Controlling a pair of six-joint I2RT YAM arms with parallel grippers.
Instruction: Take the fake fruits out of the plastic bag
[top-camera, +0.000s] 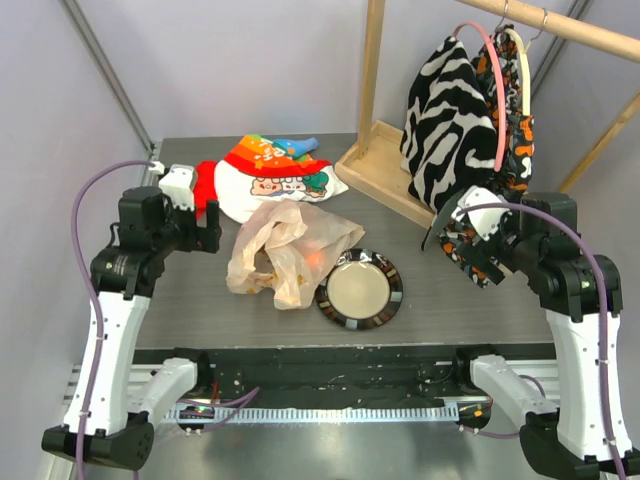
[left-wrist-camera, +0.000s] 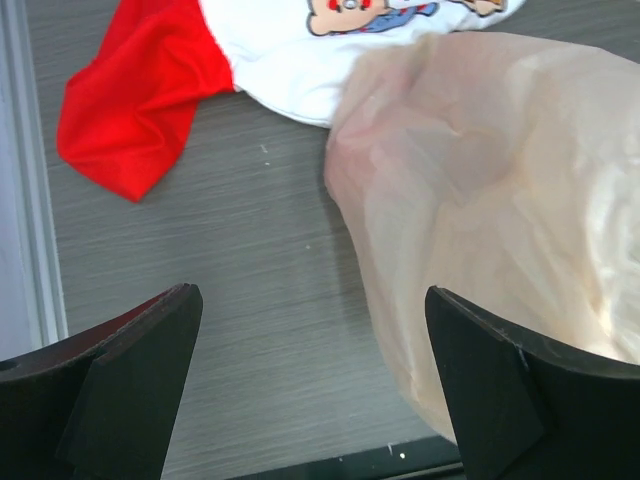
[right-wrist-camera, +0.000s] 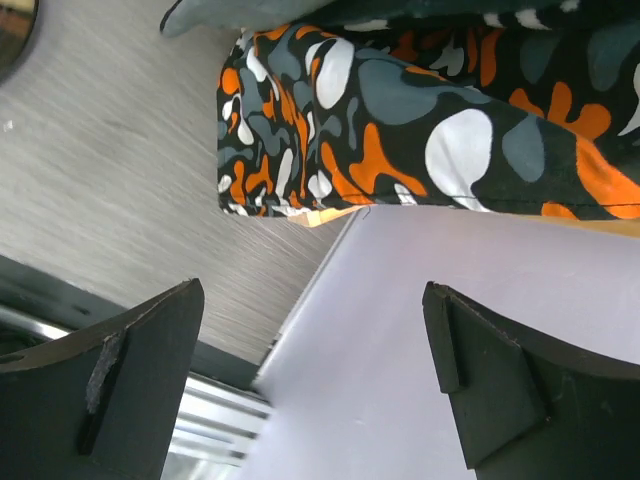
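Observation:
A crumpled translucent plastic bag (top-camera: 290, 250) lies in the middle of the table, with faint orange and yellow showing through; the fruits themselves are hard to make out. In the left wrist view the bag (left-wrist-camera: 480, 190) fills the right side. My left gripper is open above the table at the bag's left, holding nothing. My right gripper is open over the table's right side, beside patterned hanging cloth (right-wrist-camera: 370, 140), with nothing between its fingers.
A dark-rimmed plate (top-camera: 358, 318) lies right of the bag. Red and white printed cloth (top-camera: 250, 180) lies behind it. A wooden rack (top-camera: 372, 40) with hanging garments stands at the back right. Bare table (top-camera: 190, 310) shows at the front left.

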